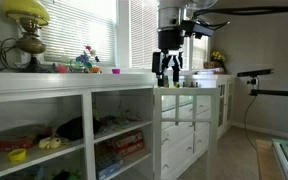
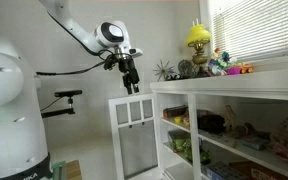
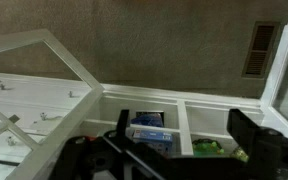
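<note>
A white framed cabinet door [image 1: 213,140] stands swung open in exterior view 1, out from the shelf unit. Over its top edge hangs my gripper [image 1: 166,76], pointing down. Exterior view 2 places the gripper [image 2: 131,84] just above the same door [image 2: 119,142]; whether they touch I cannot tell. In the wrist view the gripper is open, its dark fingers [image 3: 122,124] far apart with nothing held between them. White frame pieces [image 3: 184,98] run across below it.
The white shelf unit [image 2: 192,122] holds boxes and other items on its shelves. A gold lamp [image 2: 198,40], flowers and small ornaments crowd its top. White drawers [image 1: 174,150] lie behind the door. Brown floor [image 3: 174,60] is clear in the wrist view.
</note>
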